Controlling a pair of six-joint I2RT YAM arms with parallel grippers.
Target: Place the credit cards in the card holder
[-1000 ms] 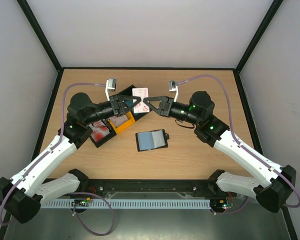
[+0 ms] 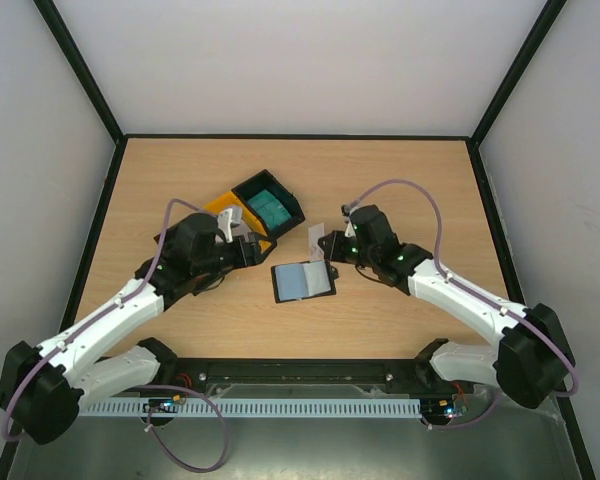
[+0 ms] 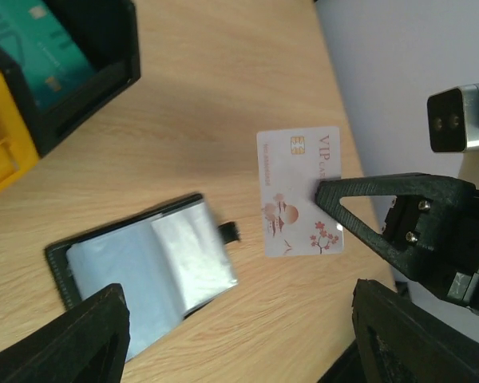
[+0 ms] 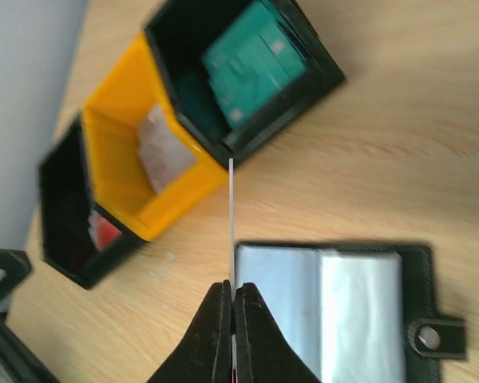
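Note:
My right gripper point(image 2: 326, 246) is shut on a white VIP card point(image 3: 291, 191), gripped by one side and standing clear of the table. Edge-on in the right wrist view, the card point(image 4: 231, 215) is a thin upright line rising from the closed fingertips. The card holder point(image 2: 304, 281) lies spread on the table, with a pale blue side point(image 3: 128, 263) and a clear sleeve point(image 3: 193, 251); the raised card is just behind it in the top view. Left of the holder and higher, my left gripper is open, nothing between its fingers.
Behind the left gripper stand a black box point(image 4: 326, 80) with green cards point(image 4: 255, 68), a yellow box point(image 4: 112, 120) with pale cards, and another black box point(image 4: 60, 231) with something red inside. Bare wood point(image 2: 400, 175) lies behind and right of the holder.
Both grippers met at the card over the boxes. The left has swung down toward the holder; the right has carried the card right and forward, near the holder.

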